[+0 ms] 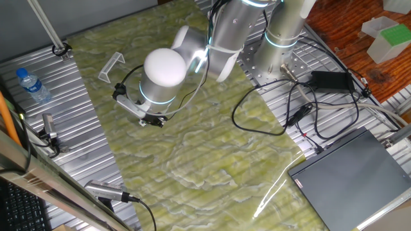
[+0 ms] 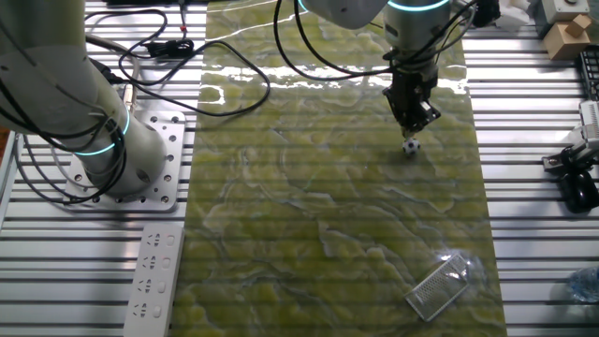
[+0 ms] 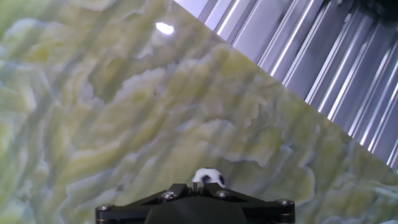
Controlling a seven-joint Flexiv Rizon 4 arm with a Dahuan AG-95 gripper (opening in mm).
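Note:
A small black-and-white ball (image 3: pixel 208 176) shows just beyond the fingertips in the wrist view, a little right of the narrow slit between them. My gripper looks shut, its two fingers close together. From exterior view 2, the ball (image 2: pixel 411 146) appears directly under the tip of my gripper (image 2: pixel 412 129), over the green marbled mat (image 2: pixel 309 215). Whether the fingers touch the ball, I cannot tell. In exterior view 1 the arm's wrist hides the ball, and the gripper (image 1: pixel 153 120) shows only in part.
A small toy football goal with a net (image 2: pixel 438 287) rests near the mat's edge. Elsewhere are a water bottle (image 1: pixel 33 86), a black laptop (image 1: pixel 356 183), loose black cables (image 1: pixel 260 131) and a white power strip (image 2: pixel 154 279). Much of the mat is bare.

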